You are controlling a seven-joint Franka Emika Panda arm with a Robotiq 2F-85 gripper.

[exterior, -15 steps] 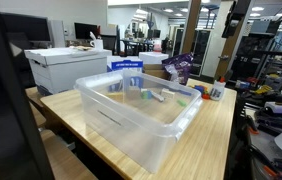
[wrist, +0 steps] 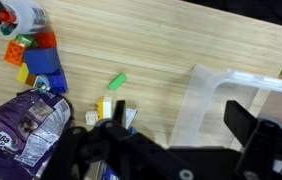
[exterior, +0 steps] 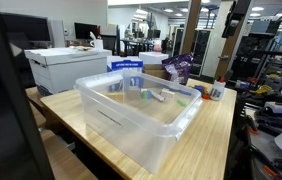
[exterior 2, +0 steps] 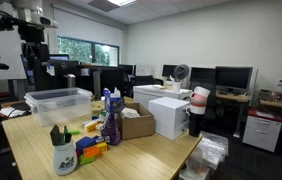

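My gripper is open, its two black fingers wide apart with nothing between them. It hangs high over the table, near the top left in exterior view 2, where the gripper (exterior: 232, 22) is dark. A clear plastic bin (exterior: 159, 145) stands on the wooden table; its wall (wrist: 189, 120) shows under and right of the fingers in the wrist view. A small green piece (wrist: 117, 80) lies on bare wood left of the bin. Below it is a white and yellow item (wrist: 104, 108), partly hidden by a finger.
Left in the wrist view are a purple bag (wrist: 26, 130), blue and red blocks (wrist: 45, 60) and a cup (wrist: 26, 14). In exterior view 2, a mug of pens (exterior 2: 64, 158), a cardboard box (exterior 2: 137, 125) and a white box (exterior 2: 168, 118) stand around. Wood beyond the green piece is clear.
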